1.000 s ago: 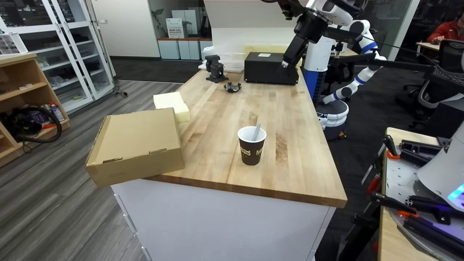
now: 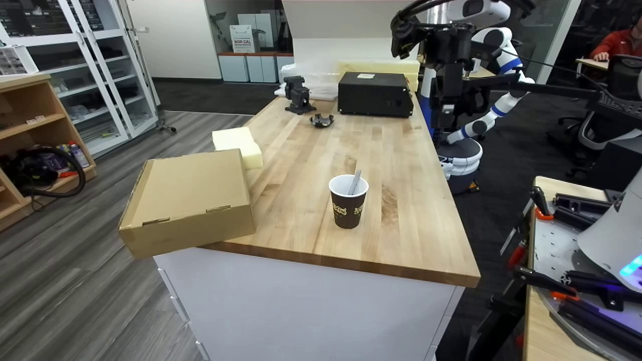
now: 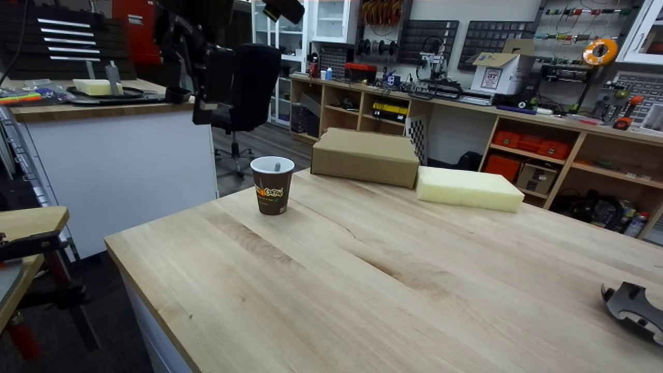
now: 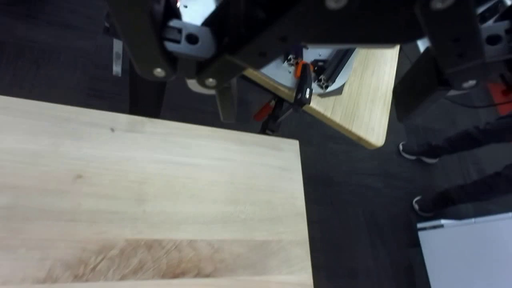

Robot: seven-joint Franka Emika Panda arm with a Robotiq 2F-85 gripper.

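Note:
A dark paper cup (image 2: 347, 210) with a white rim stands upright near the front of the wooden table (image 2: 415, 240). Out of its top leans a grey stick-like utensil (image 2: 355, 181), its lower end hidden inside. High above the table's right side in exterior view 1, well away from the cup, hangs my gripper. In the wrist view its dark fingers (image 4: 416, 89) stand wide apart, with no object held between them. The cup is out of the wrist view, which shows bare tabletop and floor.
A cardboard box (image 2: 189, 192) overhangs the table's left edge, beside a pale foam block (image 2: 239, 146). A black case (image 2: 374, 95), a black device (image 2: 298, 95) and a curved dark part (image 2: 322, 121) sit farther back. The table's middle is clear.
In exterior view 1 my gripper has swung right and turned from a slanted pose to pointing more straight down. The cup, box and foam have not moved.

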